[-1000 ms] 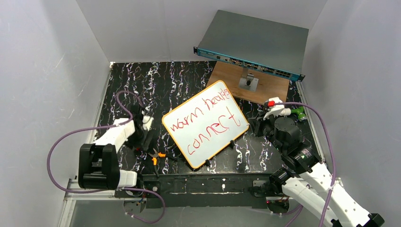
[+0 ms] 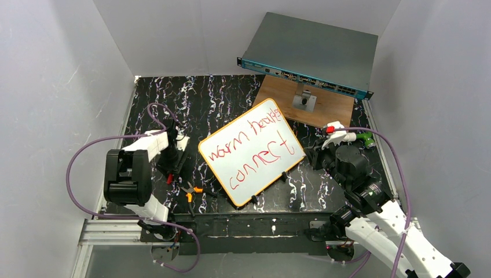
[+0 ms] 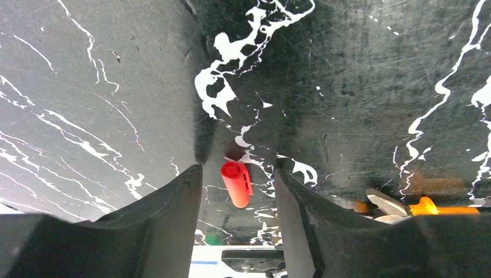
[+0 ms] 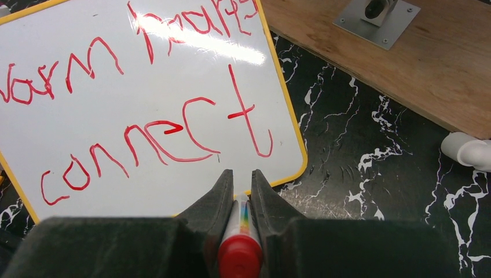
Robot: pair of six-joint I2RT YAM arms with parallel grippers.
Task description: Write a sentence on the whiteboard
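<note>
The whiteboard lies tilted at the table's middle, with red handwriting reading "warm hearts connect", also filling much of the right wrist view. My left gripper is part open over a small red marker cap lying on the black marble table, the cap between but apparently not held by the fingertips. My right gripper is shut on a red-ended marker beside the board's lower right corner.
Pliers lie right of the cap. A wooden stand carries a grey rack device at the back right. White and green cylinders sit at the right. The back left table is bare.
The left arm has shifted slightly right in the top view, uncovering more of the red cap. The right arm and whiteboard look unchanged.
</note>
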